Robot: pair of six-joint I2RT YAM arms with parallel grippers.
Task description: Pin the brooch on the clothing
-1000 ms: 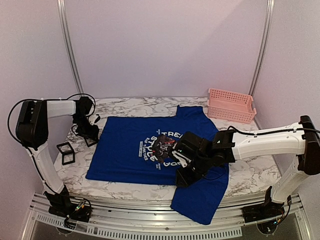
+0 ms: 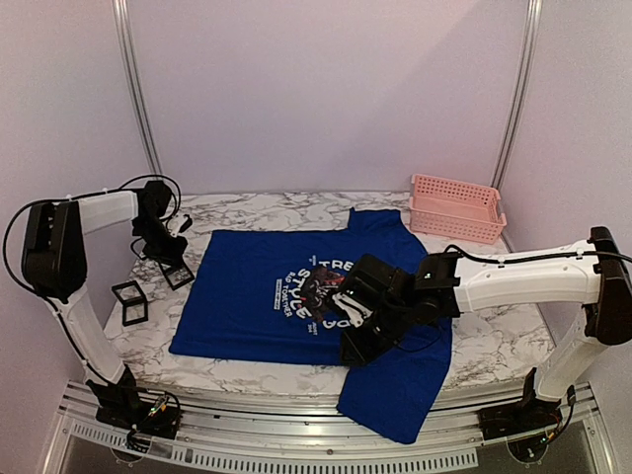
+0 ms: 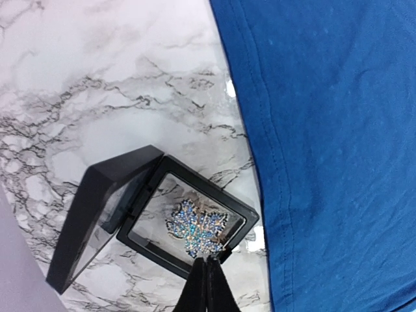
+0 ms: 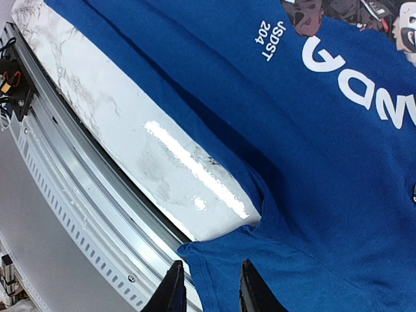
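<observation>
In the left wrist view, a glittering blue and silver brooch (image 3: 195,226) lies inside an open black-framed box (image 3: 207,185), whose lid (image 3: 101,211) stands raised on the left. My left gripper is shut with nothing between its fingers; its tips appear over the box's near edge, and the brooch is outside them. The blue T-shirt (image 2: 247,281) is spread flat across the table, printed side up. Over its lower right part, near the sleeve (image 4: 299,273), my right gripper is open and empty.
Another open black-framed box (image 2: 135,312) sits on the marble at the left, nearer the front. A pink basket (image 2: 456,209) stands at the back right. The shirt's sleeve hangs over the metal rail (image 2: 296,454) at the table's front edge.
My left gripper closed over the near edge of the black-framed box and missed the brooch. The brooch stays in the box. The right arm has shifted slightly.
</observation>
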